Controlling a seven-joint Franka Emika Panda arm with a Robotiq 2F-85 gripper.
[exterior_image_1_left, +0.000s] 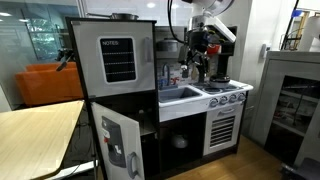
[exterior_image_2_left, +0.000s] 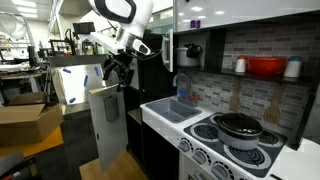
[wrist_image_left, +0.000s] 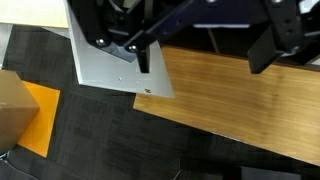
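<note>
My gripper is open in the wrist view, its dark fingers (wrist_image_left: 262, 52) wide apart with nothing between them. Below it, a grey cabinet door (wrist_image_left: 105, 68) stands over the floor, off to the left of the gap. In exterior view 1 that lower door (exterior_image_1_left: 118, 140) hangs open with a dark handle on its face. High in front of the toy kitchen hangs the gripper (exterior_image_1_left: 186, 71), near the sink side. Exterior view 2 has the gripper (exterior_image_2_left: 116, 76) above the open door (exterior_image_2_left: 108, 124), apart from it. Most of the cabinet interior is in shadow.
A dark lidded pot (exterior_image_2_left: 240, 130) sits on the stove, beside the sink (exterior_image_2_left: 172, 108). On the shelf is a red bowl (exterior_image_2_left: 265, 66). A wooden table (exterior_image_1_left: 38, 135) and a cardboard box (exterior_image_2_left: 30, 122) stand nearby. The wooden floor (wrist_image_left: 230, 115) below is clear.
</note>
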